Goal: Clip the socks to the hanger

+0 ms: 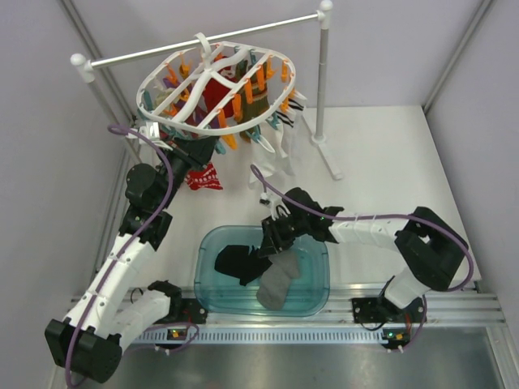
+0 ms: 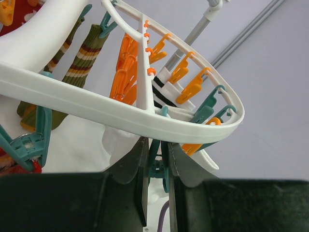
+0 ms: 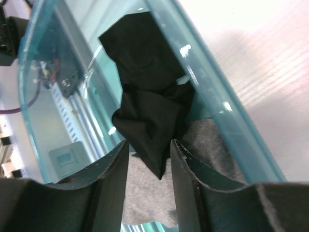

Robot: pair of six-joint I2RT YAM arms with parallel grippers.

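Note:
The white round hanger [image 1: 146, 81] carries teal and orange clips and several hung socks. Under its near rim, my left gripper [image 1: 212, 144] has its fingers close together on a teal clip [image 2: 157, 169], as the left wrist view shows; no sock shows in that clip's mouth. In the teal bin [image 1: 212, 301] lie a black sock [image 1: 237, 261] and a grey sock [image 1: 276, 288], side by side and partly touching. My right gripper is open over them, its fingertips near the black sock's lower end and the grey sock, nothing held.
A white stand [image 1: 322, 81] holds the hanger up. White socks [image 1: 272, 154] and a red patterned sock [image 1: 203, 177] dangle below it. Bin walls [image 3: 217, 77] rise close around the right gripper. The table to the right is clear.

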